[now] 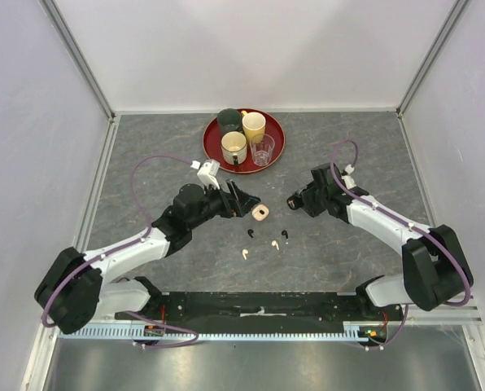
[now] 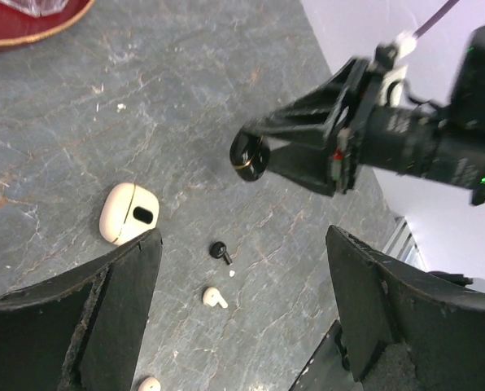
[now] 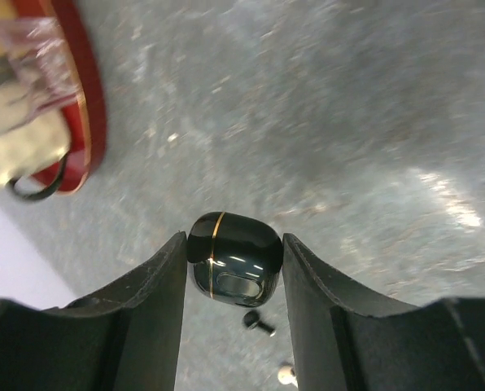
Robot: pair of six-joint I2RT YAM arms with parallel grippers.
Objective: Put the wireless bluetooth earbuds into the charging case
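Both pads of my right gripper touch the glossy black charging case (image 3: 236, 259), held closed-lidded between them; it also shows at the fingertips in the top view. My left gripper is open and empty, reaching in from the left near the white case (image 2: 129, 213), which sits on the table. That case (image 1: 260, 212) has a dark oval on its side. Loose on the table in front lie two black earbuds, one left (image 1: 251, 233) and one right (image 1: 285, 234), and two white earbuds, one left (image 1: 245, 253) and one right (image 1: 275, 244).
At the back stands a red tray (image 1: 211, 155) bearing several mugs and a clear glass (image 1: 262, 149). The grey marbled table (image 1: 340, 261) is bare around the earbuds. White walls close in both sides.
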